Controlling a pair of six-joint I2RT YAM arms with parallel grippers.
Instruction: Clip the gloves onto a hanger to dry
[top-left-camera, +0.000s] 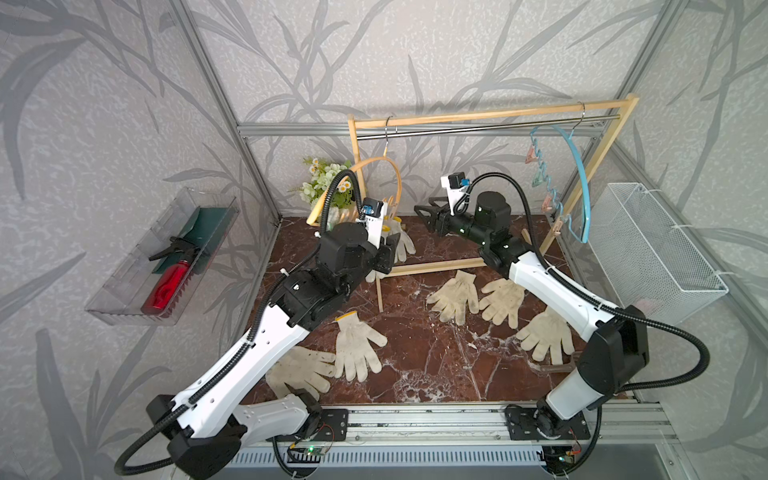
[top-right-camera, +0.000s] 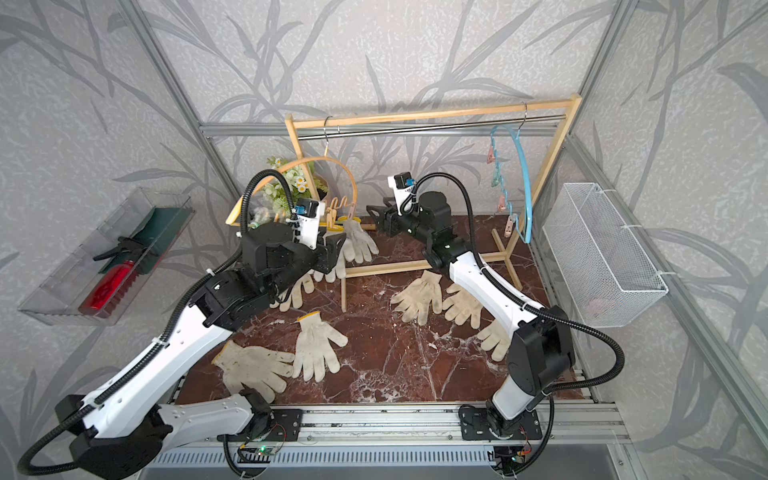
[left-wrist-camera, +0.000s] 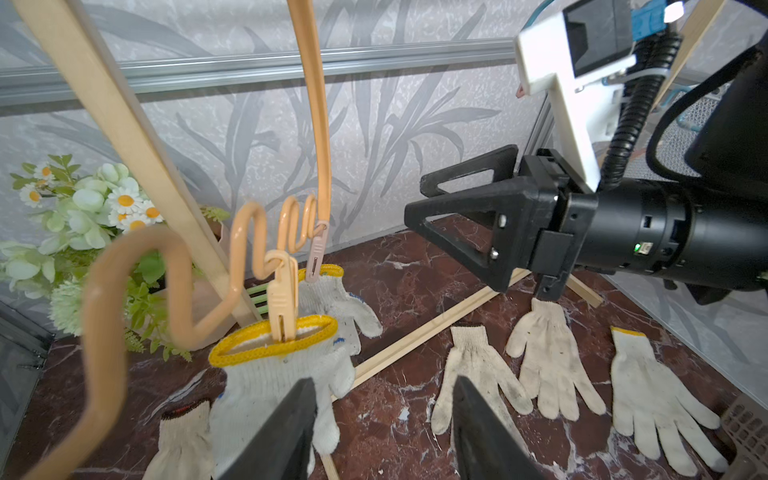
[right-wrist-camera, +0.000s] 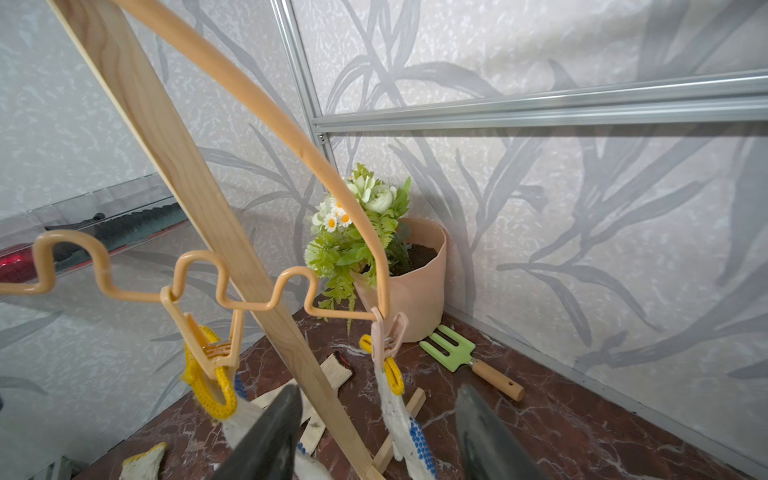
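An orange hanger (left-wrist-camera: 318, 120) hangs on the wooden rack (top-left-camera: 488, 112). Two yellow-cuffed gloves (left-wrist-camera: 272, 376) (left-wrist-camera: 336, 304) hang from it by clips (left-wrist-camera: 281, 300). My left gripper is open, empty, facing the hanging gloves. My right gripper (top-left-camera: 432, 209) is open beside the hanger, with nothing between its fingers. Other white gloves (left-wrist-camera: 480, 376) lie on the marble table, several at the front and right. A blue hanger (top-left-camera: 580, 192) hangs at the rack's right end.
A flower pot (right-wrist-camera: 416, 288) and a green hand fork (right-wrist-camera: 452, 348) stand and lie at the back left. A clear bin (top-left-camera: 120, 296) is on the left, a white mesh basket (top-left-camera: 648, 248) on the right. The rack's base bars cross the table.
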